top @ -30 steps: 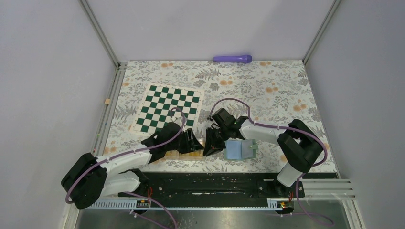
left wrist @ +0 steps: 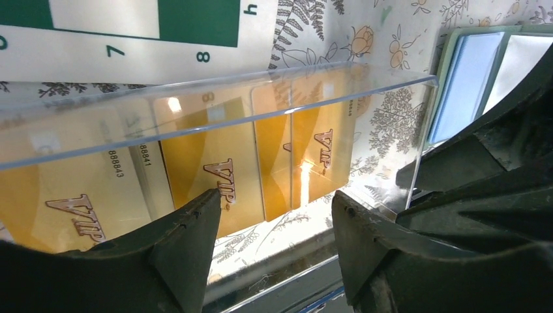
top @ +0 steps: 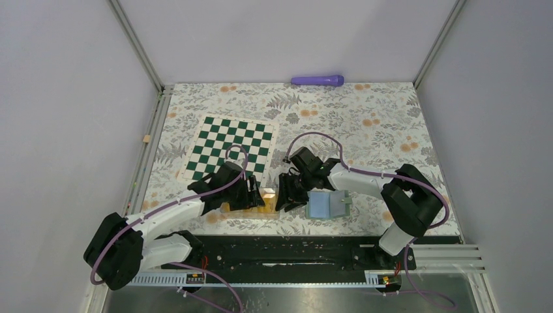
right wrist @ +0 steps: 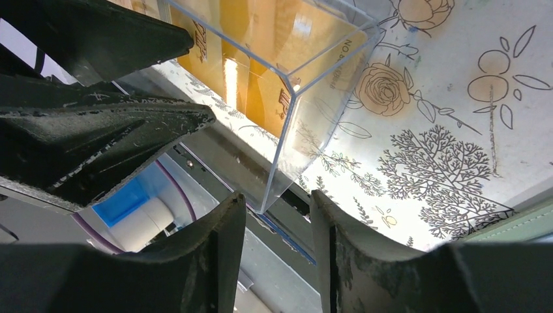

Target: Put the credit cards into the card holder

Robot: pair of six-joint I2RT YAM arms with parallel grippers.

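Observation:
A clear acrylic box (left wrist: 420, 130) holding yellow cards (left wrist: 212, 176) lies at the front centre, below the chessboard. My left gripper stands open over its front side, nothing between its fingers. My right gripper is at the box's end corner, part open, the clear corner just beyond its fingertips; whether it touches cannot be told. The card holder (top: 326, 205), with blue and pale panels on green, lies to the right, partly under the right arm.
A chessboard (top: 228, 143) lies behind the box. A purple microphone (top: 317, 81) is at the back edge. The back right of the table is clear; the front edge runs just below the box.
My left gripper has shifted slightly left over the box. The right arm is almost where it was, with only a slight shift at the gripper.

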